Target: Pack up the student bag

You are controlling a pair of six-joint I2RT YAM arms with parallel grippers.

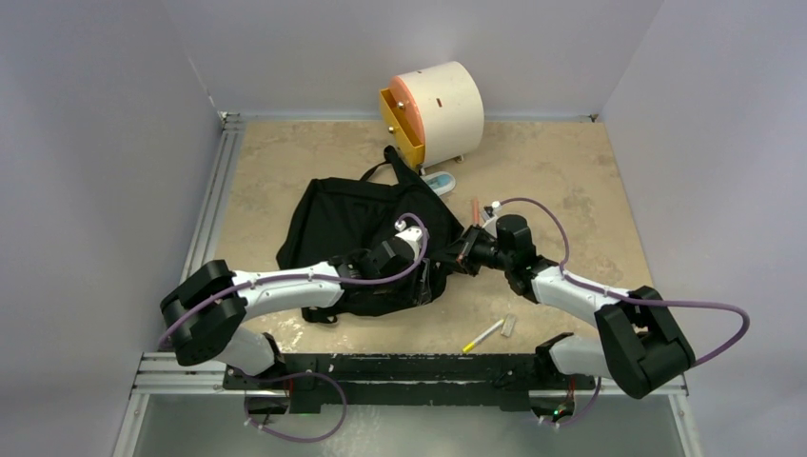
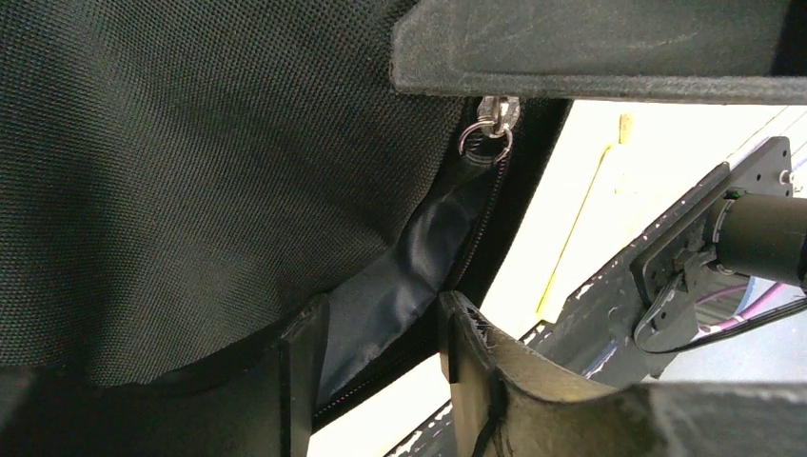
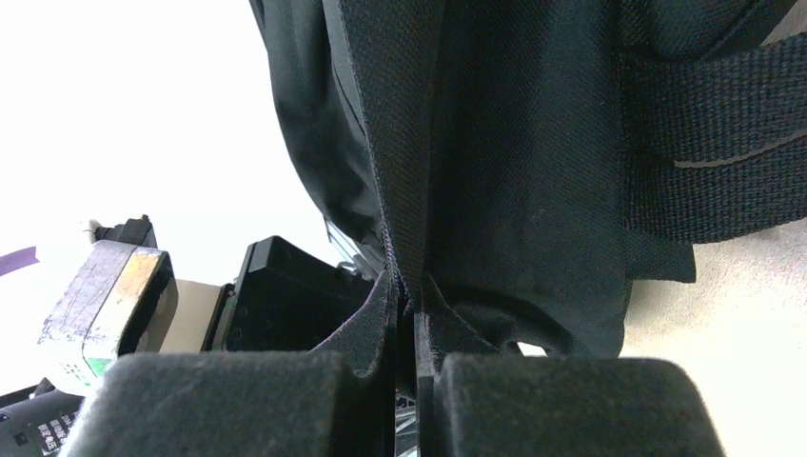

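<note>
The black bag (image 1: 350, 211) lies flat across the left and middle of the table. My right gripper is shut on the bag's dark fabric edge (image 3: 390, 143) at its right side. Over the bag's front right part, my left gripper stands partly open, its two fingertips apart and nothing held between them. A metal zipper pull (image 2: 499, 116) with a ring shows beyond and to the right of those fingertips, by an open gap edged with zipper teeth (image 2: 483, 224). The inside of the bag is mostly hidden.
At the back stands a white drum-shaped drawer unit (image 1: 447, 109) with a yellow drawer (image 1: 400, 124) out. A white-and-blue item (image 1: 440, 183) lies before it. A yellow-tipped marker (image 1: 483, 336) and a small pale block (image 1: 508, 326) lie in front. The right rear is clear.
</note>
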